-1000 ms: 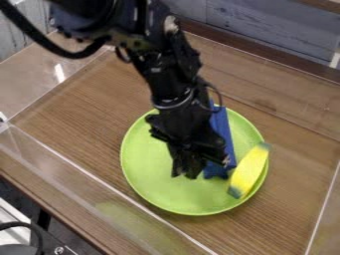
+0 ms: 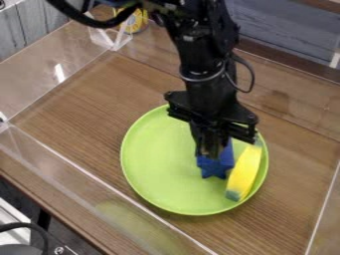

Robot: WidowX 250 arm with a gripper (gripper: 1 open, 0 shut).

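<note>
My black gripper hangs over the right part of a green plate, directly above a blue object that it partly hides. The gripper is shut; whether anything is between its fingertips is hidden. A yellow object with a blue-green end lies on the plate's right side, to the right of the blue object.
The wooden tabletop is clear left of the plate and to its right. Clear walls edge it at the left, and a yellow item sits at the back behind the arm. A cable runs at the lower left.
The gripper has moved right and back, toward the plate's far right. The blue object is now more covered by it.
</note>
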